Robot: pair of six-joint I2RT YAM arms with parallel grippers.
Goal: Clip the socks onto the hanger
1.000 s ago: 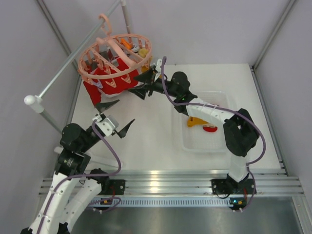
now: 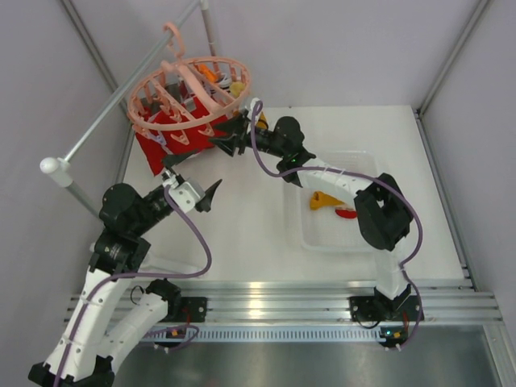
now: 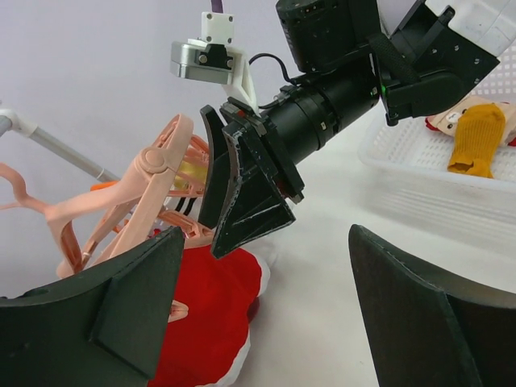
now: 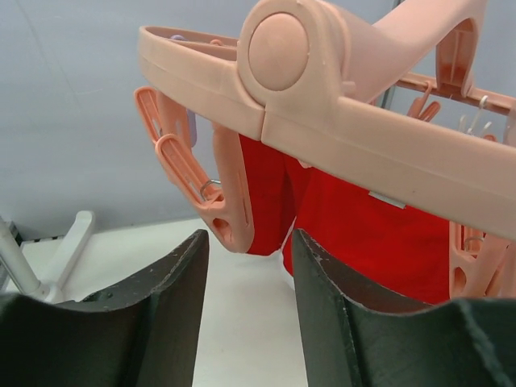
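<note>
A round pink clip hanger [image 2: 189,95] hangs from the rail at the back left, with several socks on its clips. One is a large red sock [image 3: 210,318] with white trim, hanging below the ring. My left gripper [image 2: 196,177] stands open in front of the hanger, nothing between its fingers. Right of it, close to the ring's edge, my right gripper [image 2: 226,140] is also open and empty. In the right wrist view a pink clip [image 4: 218,189] hangs just beyond its fingers. An orange sock [image 2: 324,200] and a red sock [image 2: 346,214] lie in the white basket [image 2: 294,218].
The white rail [image 2: 121,90] runs above my left arm. The basket stands under my right arm. Bare white table [image 2: 246,234] lies between the left arm and the basket.
My left gripper has moved toward the hanger, up in the top view. The right gripper has shifted slightly left and up, its fingers narrower than before.
</note>
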